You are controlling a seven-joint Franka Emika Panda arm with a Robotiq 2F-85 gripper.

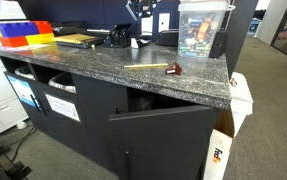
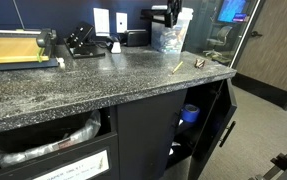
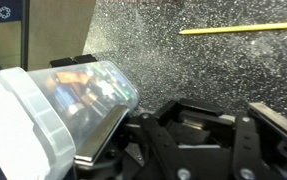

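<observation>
My gripper [image 1: 141,10] hangs above the back of the dark speckled counter [image 1: 113,65], left of the clear plastic bin. It also shows at the top of exterior view 2 [image 2: 169,14]. In the wrist view my gripper is shut, and nothing shows between its fingers. A thin yellow stick [image 3: 241,29] lies on the counter, apart from the gripper. Close to one end of that stick rests a small dark red object [image 1: 174,69]. The clear bin [image 3: 83,88] holds several mixed-coloured items and has a white rim.
Large coloured blocks [image 1: 25,34] and a flat yellow-edged tray [image 1: 77,41] stand farther left, with black devices [image 1: 120,35] at the back. Below the counter a dark cabinet door [image 1: 163,145] stands ajar. The counter's front middle is bare.
</observation>
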